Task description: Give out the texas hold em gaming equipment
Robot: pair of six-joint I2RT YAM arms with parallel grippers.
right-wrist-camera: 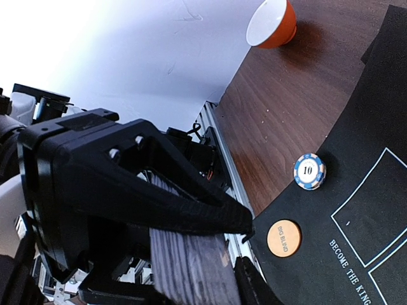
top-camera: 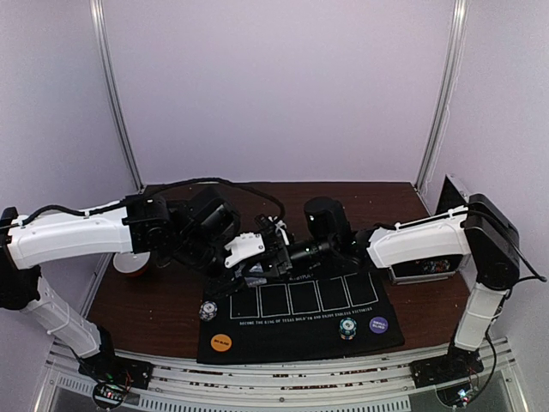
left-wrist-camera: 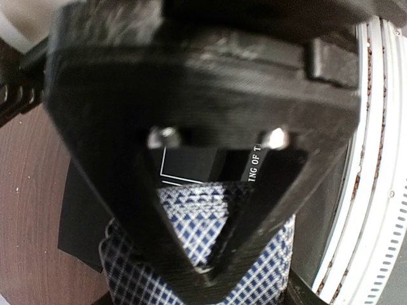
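My left gripper point(top-camera: 236, 275) and right gripper point(top-camera: 279, 257) meet above the middle of the black mat point(top-camera: 300, 343). In the left wrist view, blue-checked cards point(left-wrist-camera: 133, 279) lie between and below the black fingers; in the right wrist view, the deck's striped edge point(right-wrist-camera: 191, 267) runs between the right fingers. How tightly either gripper holds it is unclear. A "10" chip point(right-wrist-camera: 309, 171) and the orange BIG BLIND disc point(right-wrist-camera: 283, 238) lie at the mat's left. A chip stack point(top-camera: 347, 328) and purple SMALL BLIND disc point(top-camera: 378, 324) lie at the right.
An orange-and-white bowl point(right-wrist-camera: 277, 25) sits on the wooden table at the left. A metal case point(top-camera: 422, 270) stands at the right. Metal rails point(top-camera: 283, 384) edge the front; bare table shows on both sides of the mat.
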